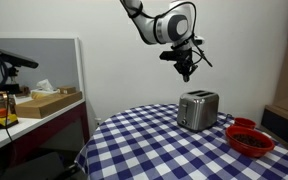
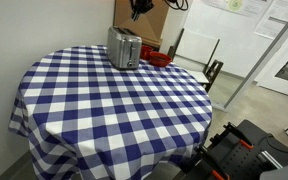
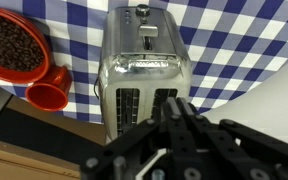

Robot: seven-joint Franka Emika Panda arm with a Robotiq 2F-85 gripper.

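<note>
A silver two-slot toaster (image 1: 198, 111) stands upright on the checkered table. From above, its slots and its front lever (image 3: 147, 42) show in the wrist view. My gripper (image 1: 186, 75) hangs over the toaster, pointing down and clear of its top. The dark fingers (image 3: 172, 108) cover part of one slot in the wrist view. No object can be made out between them, and how far apart they stand is hard to tell.
Beside the toaster sit a red bowl of brown beans (image 3: 12, 47) and a red cup (image 3: 50, 90). A brown board (image 2: 162, 22) stands behind. The blue-and-white checkered table (image 2: 104, 105) is clear in front of the toaster.
</note>
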